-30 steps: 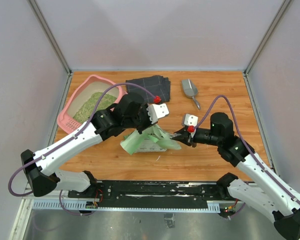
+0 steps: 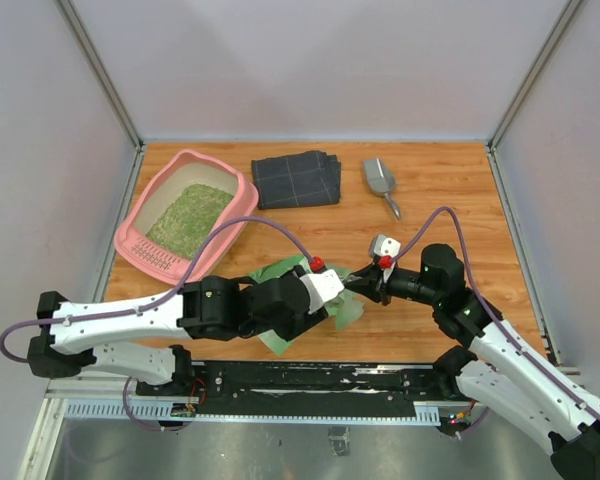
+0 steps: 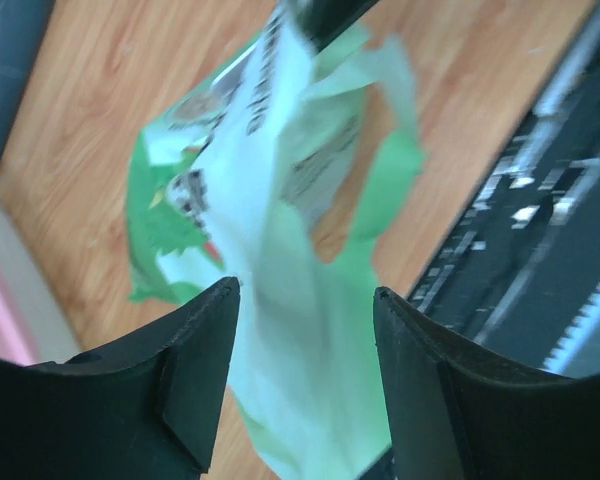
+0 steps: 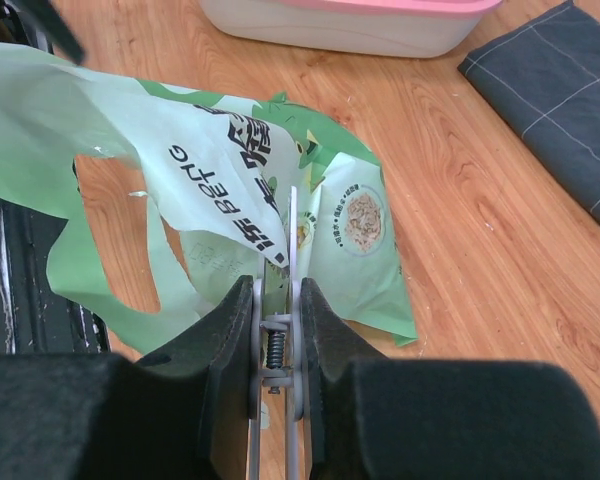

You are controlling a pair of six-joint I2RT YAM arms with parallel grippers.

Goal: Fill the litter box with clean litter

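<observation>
A crumpled green-and-white litter bag (image 4: 360, 260) lies open and torn at the table's front centre. My right gripper (image 2: 355, 280) is shut on a pair of metal snips, as the right wrist view shows. My left gripper stands open over the bag's front part, its fingers either side of the loose film. The pink litter box (image 2: 132, 233), holding some green litter (image 2: 190, 215), sits at the back left.
A dark folded cloth (image 2: 296, 180) lies at the back centre, with a grey scoop (image 2: 379, 177) to its right. The right part of the table is mostly bare wood.
My left gripper has come down and toward the front over the bag, which was spread forward after being bunched higher up. My right gripper stays at the bag with the snips, shifted slightly.
</observation>
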